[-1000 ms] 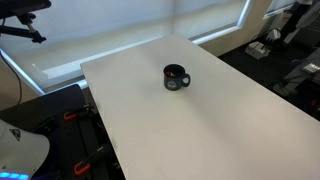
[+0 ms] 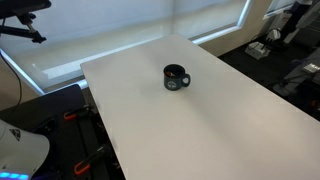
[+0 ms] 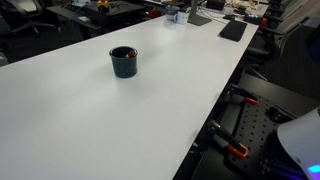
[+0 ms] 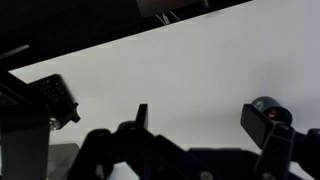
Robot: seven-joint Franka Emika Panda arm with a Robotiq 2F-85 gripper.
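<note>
A dark mug (image 2: 174, 82) stands upright on the white table (image 2: 200, 130), its handle pointing right in the first exterior view. Something small and reddish shows inside it. In the second exterior view the same mug (image 3: 124, 65) is left of centre, with the handle out of sight. My gripper is open in the wrist view, with bare table between its fingers. The mug (image 4: 272, 107) appears there beyond the right finger, partly covered by it, outside the gap. Neither exterior view shows the fingers.
Most of the tabletop is clear around the mug. Along the near side lies the dark frame (image 3: 245, 140) by the robot's white base (image 2: 20, 150). Cups and other items (image 3: 185, 15) stand in the background, away from the mug.
</note>
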